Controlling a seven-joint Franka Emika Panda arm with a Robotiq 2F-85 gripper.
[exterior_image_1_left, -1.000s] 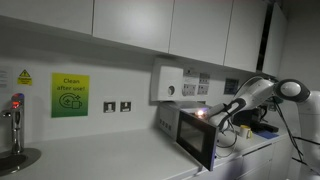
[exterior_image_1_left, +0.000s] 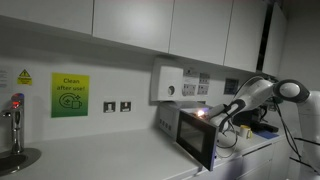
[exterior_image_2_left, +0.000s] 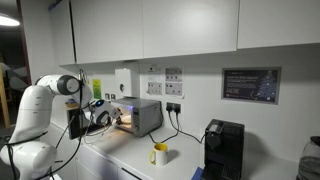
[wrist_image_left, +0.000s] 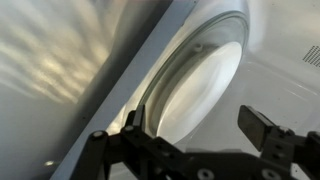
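Note:
The microwave (exterior_image_2_left: 145, 113) stands on the counter with its door (exterior_image_1_left: 196, 138) swung open and its inside lit. My gripper reaches into the opening. Its two dark fingers are spread wide apart, with nothing held between them. Beyond them, in the wrist view, a white oval-looking plate or dish (wrist_image_left: 203, 92) lies on a round glass turntable (wrist_image_left: 172, 75). Whether either finger touches the dish cannot be told. From the exterior views the fingertips are too small to make out, partly behind the door.
A yellow-and-white mug (exterior_image_2_left: 159, 154) and a black coffee machine (exterior_image_2_left: 224, 148) stand on the counter beyond the microwave. A sink tap (exterior_image_1_left: 16, 125) is at the far left. The white counter (exterior_image_1_left: 110, 155) between sink and microwave is clear.

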